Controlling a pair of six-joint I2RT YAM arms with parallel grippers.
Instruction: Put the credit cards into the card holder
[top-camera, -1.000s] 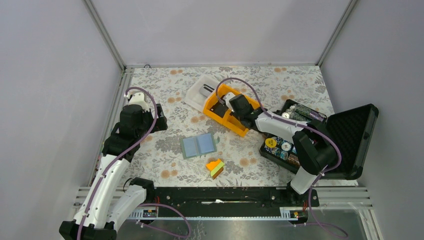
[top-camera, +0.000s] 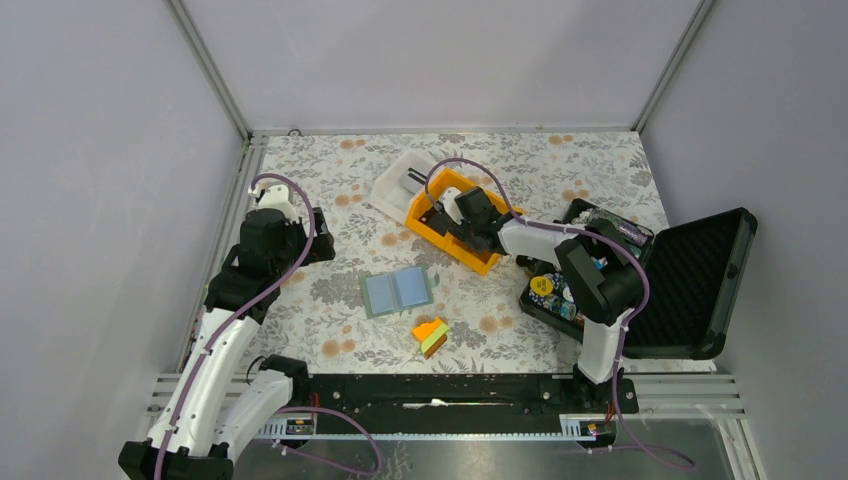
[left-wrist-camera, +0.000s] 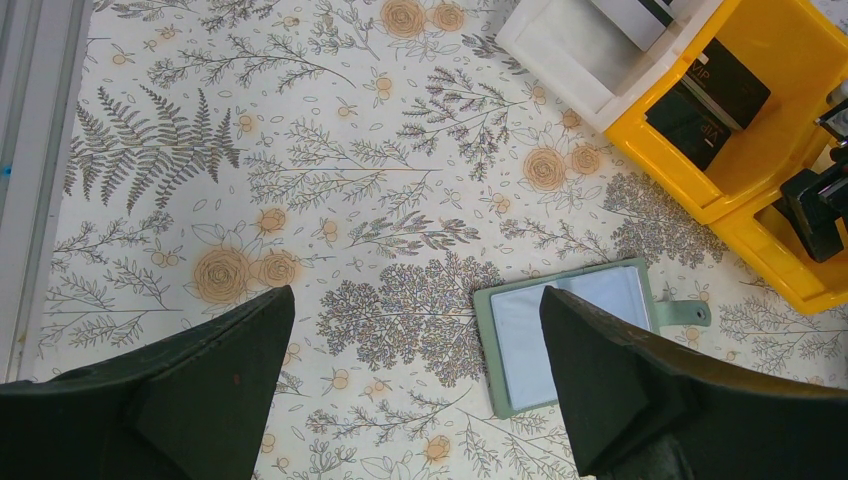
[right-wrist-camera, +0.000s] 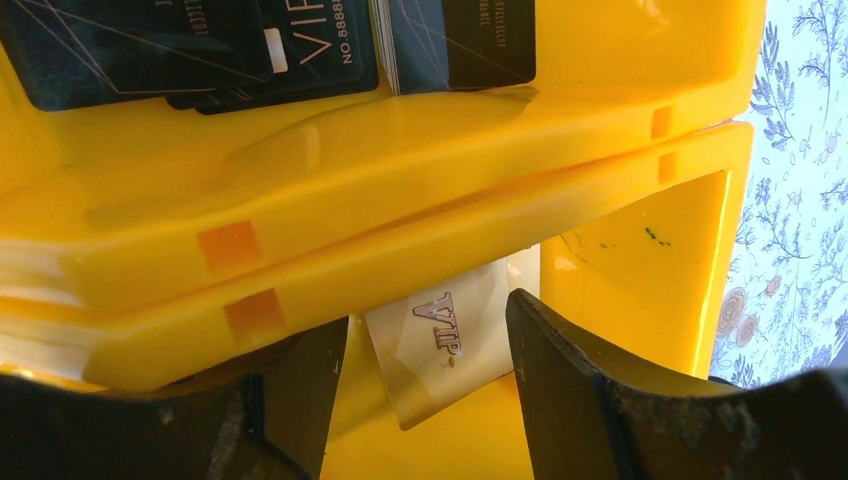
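Observation:
The card holder (top-camera: 396, 291), green with clear pockets, lies open on the table, also seen in the left wrist view (left-wrist-camera: 525, 350). A yellow tray (top-camera: 440, 238) holds black cards (right-wrist-camera: 460, 40) in one compartment and a gold VIP card (right-wrist-camera: 435, 340) in the other. My right gripper is down in the second compartment, open, its fingers either side of the gold card's visible part; contact cannot be told. My left gripper hangs open over the table's left side, nothing between its fingers.
A clear tray (top-camera: 392, 185) adjoins the yellow one. An open black case (top-camera: 700, 290) with assorted items stands right, under the right arm. Small coloured blocks (top-camera: 432, 337) lie near the front. The left middle table is clear.
My right arm has shifted leftward at its elbow, and its wrist has moved slightly within the yellow tray. The left arm and the table items are unchanged.

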